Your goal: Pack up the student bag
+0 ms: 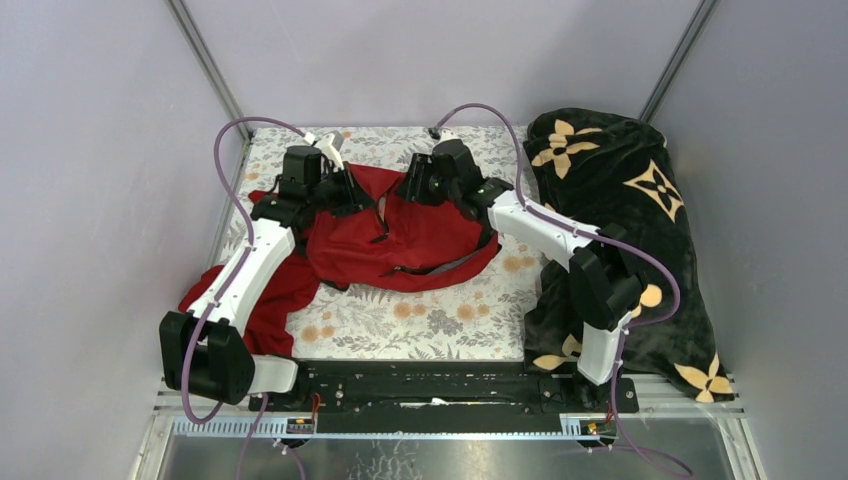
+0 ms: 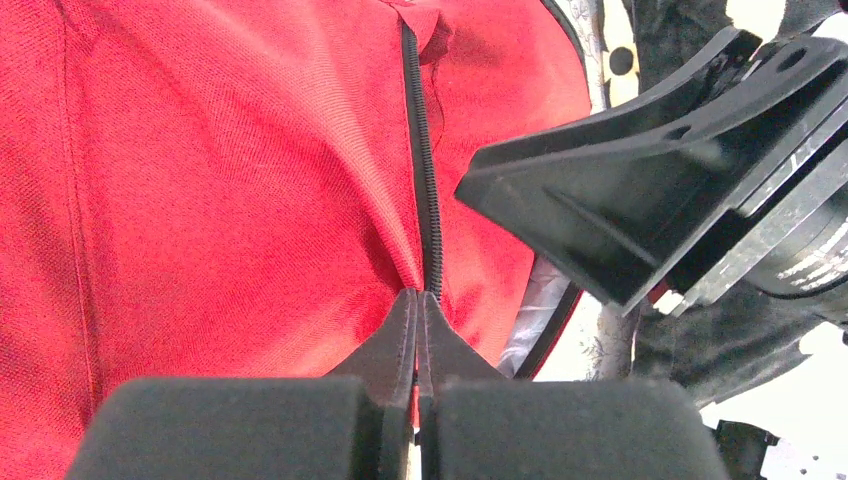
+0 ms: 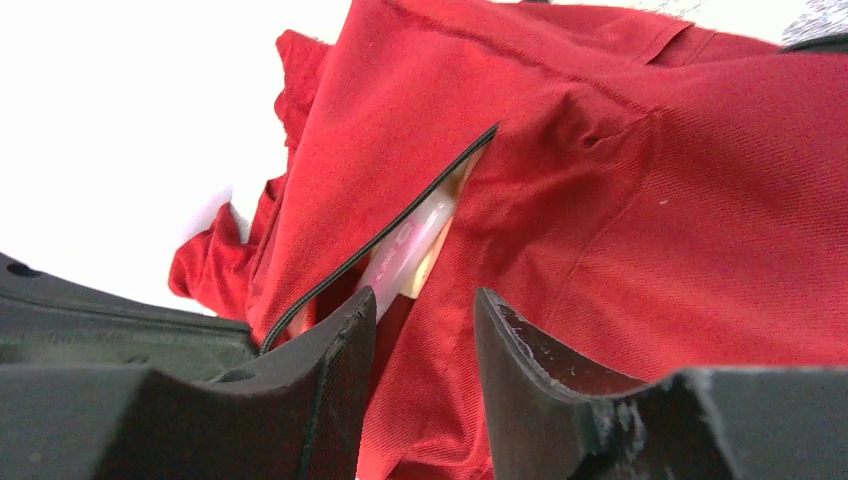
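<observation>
The red bag [image 1: 350, 250] lies in the middle of the patterned mat. My left gripper is shut at the upper edge of a black zipper [image 2: 421, 150] on the bag; whether fabric is pinched is unclear. Right of it, my right gripper hangs part open over the red fabric [image 3: 660, 230], nothing seen between its fingers. In the right wrist view, an opening in the bag shows a pink translucent item [image 3: 410, 240] and a beige edge inside.
A black floral blanket [image 1: 660, 280] covers the right side. More red fabric [image 1: 270, 320] lies front left. The patterned mat [image 1: 420, 330] is otherwise clear along the front.
</observation>
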